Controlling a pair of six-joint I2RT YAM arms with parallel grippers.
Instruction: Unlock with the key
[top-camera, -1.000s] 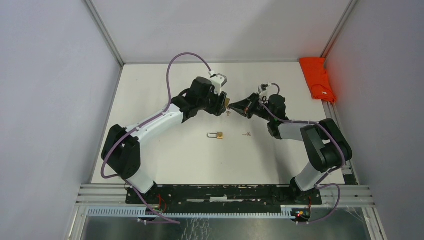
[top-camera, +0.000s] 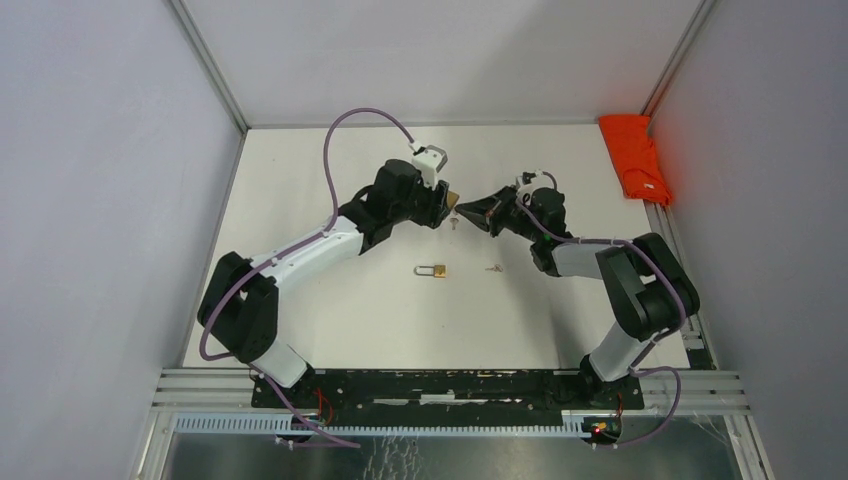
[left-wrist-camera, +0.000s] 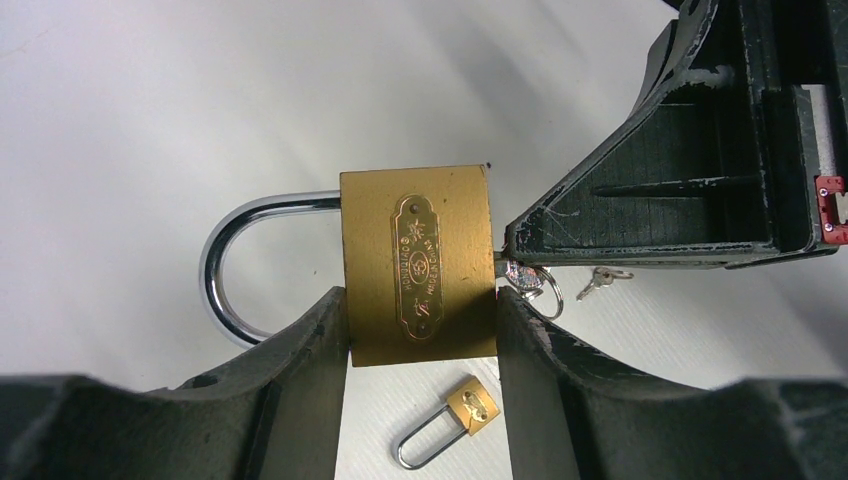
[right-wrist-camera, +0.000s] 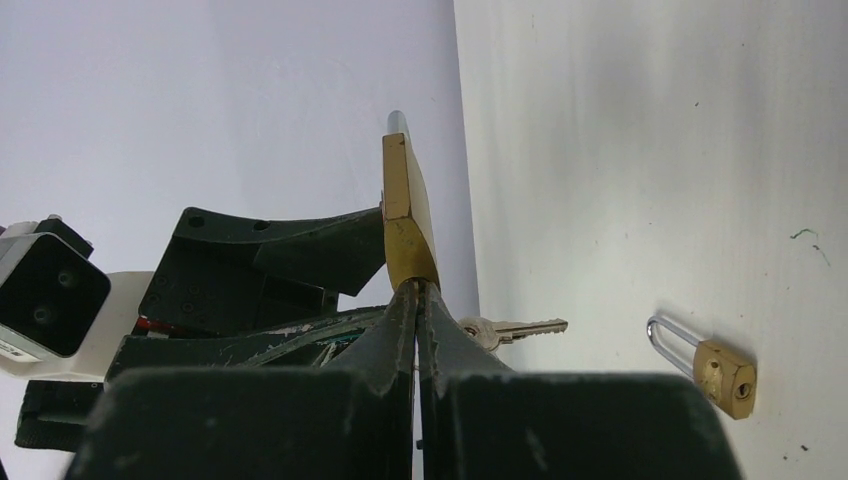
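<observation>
A large brass padlock (left-wrist-camera: 418, 265) with a steel shackle is held up in my left gripper (top-camera: 440, 212), whose fingers rest on its two sides. My right gripper (top-camera: 463, 208) is shut at the lock's side, its tips by a key head with a ring (left-wrist-camera: 523, 275) at that side; a key's blade sticks out beside the tips. In the right wrist view the lock (right-wrist-camera: 406, 205) is edge-on above my right fingertips, and a key (right-wrist-camera: 525, 329) shows beside them.
A small brass padlock (top-camera: 432, 271) and a loose key (top-camera: 494, 268) lie on the white table. An orange cloth (top-camera: 635, 158) lies at the back right. The front middle of the table is clear.
My left gripper has shifted slightly left with the lock. The right gripper and arm have also moved slightly left.
</observation>
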